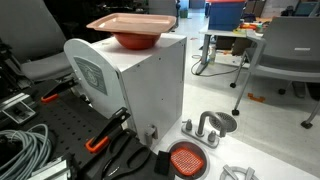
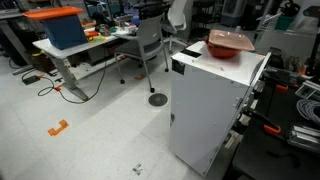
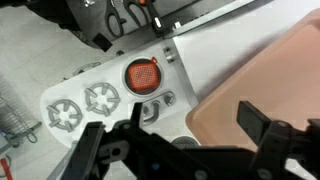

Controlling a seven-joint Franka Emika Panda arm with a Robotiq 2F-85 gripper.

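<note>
My gripper hangs open in the wrist view, its two black fingers wide apart and nothing held between them. Under it lies a white toy stovetop with a sink that has a red mesh bottom (image 3: 143, 73), a grey faucet (image 3: 152, 112) and grey burner grates (image 3: 67, 115). A flat pink tray (image 3: 270, 90) fills the right side there, partly behind a finger. In the first exterior view the pink tray (image 1: 133, 23) rests on a red-orange bowl (image 1: 137, 41) atop a white cabinet (image 1: 155, 90). The gripper cannot be made out in either exterior view.
Black scissors (image 1: 125, 155) and a coiled cable (image 1: 24, 152) lie on the dark surface beside the cabinet. Behind stand a grey chair (image 2: 149, 45) and a blue bin (image 2: 65, 29) with an orange top. Open floor (image 2: 90, 120) spreads left of the cabinet.
</note>
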